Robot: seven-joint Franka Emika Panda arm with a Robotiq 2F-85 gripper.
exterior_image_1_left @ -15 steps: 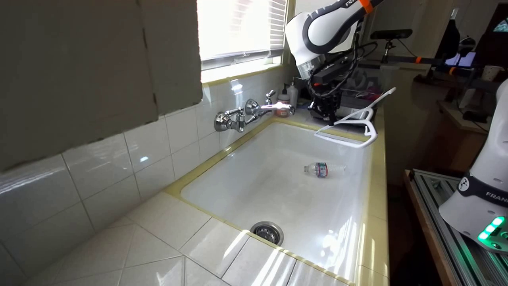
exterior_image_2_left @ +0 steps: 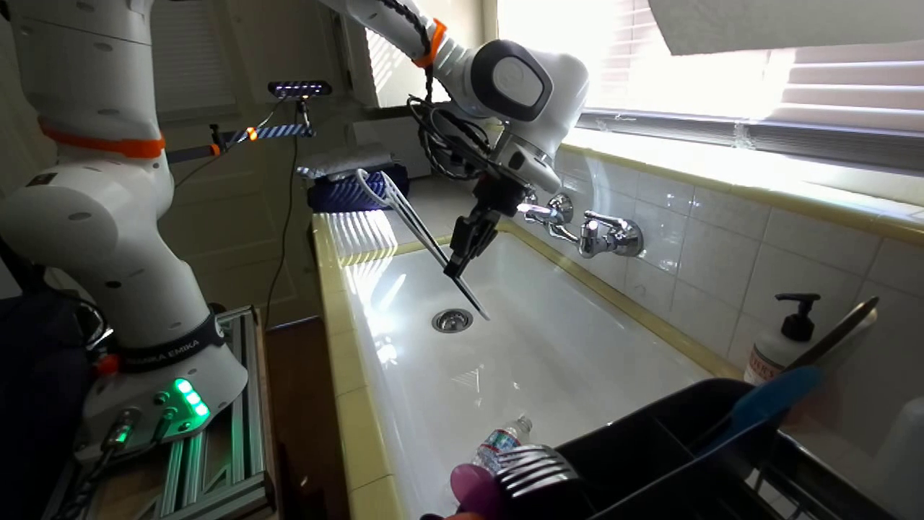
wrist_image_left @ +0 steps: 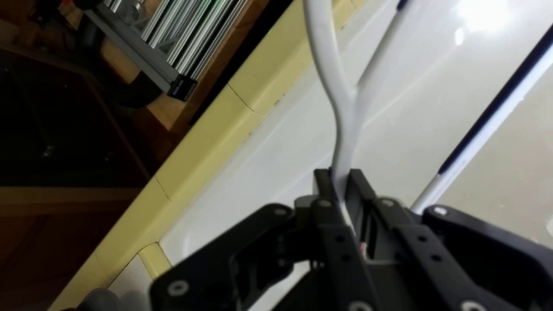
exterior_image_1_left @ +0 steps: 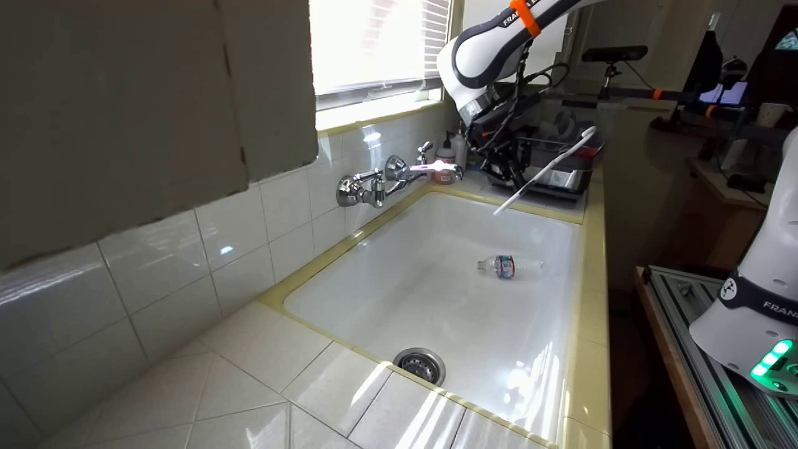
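Observation:
A white plastic frame like a clothes hanger (wrist_image_left: 339, 109) is pinched between my gripper's (wrist_image_left: 339, 181) black fingers, which are shut on one of its thin bars. In the wrist view it forks into two arms above the fingertips, and another white bar with a dark edge runs along the right. Exterior view 2 has the hanger (exterior_image_2_left: 407, 212) slanting through my gripper (exterior_image_2_left: 459, 264) above the sink, its lower end pointing into the basin. From exterior view 1 it appears nearly edge-on, as a thin white line.
A clear plastic bottle (exterior_image_1_left: 504, 266) lies in the white sink (exterior_image_1_left: 441, 262), clear of the hanger. The faucet (exterior_image_1_left: 404, 172) juts from the tiled wall. A black utensil caddy (exterior_image_2_left: 658, 442) and a soap bottle (exterior_image_2_left: 782, 338) occupy the end of the counter. Much of the basin floor is empty.
In exterior view 1 the arm has shifted left and turned the hanger, so its open outline now appears as a thin line. The bottle has not moved.

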